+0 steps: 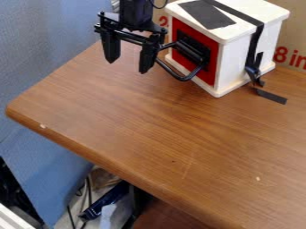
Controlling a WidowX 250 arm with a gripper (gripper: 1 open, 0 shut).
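Observation:
My black gripper (128, 55) hangs at the top left over the wooden table, its two fingers apart and pointing down, with nothing seen between them. Just right of it stands a white box (237, 64) with a red front panel (184, 63), a black handle on that panel and black straps over its top and side. The gripper is beside the handle; whether it touches it I cannot tell.
The table (180, 152) is bare in front and to the left. A cardboard box (289, 54) stands behind on the right. A blue partition (48, 54) runs along the left, with bags on the floor below.

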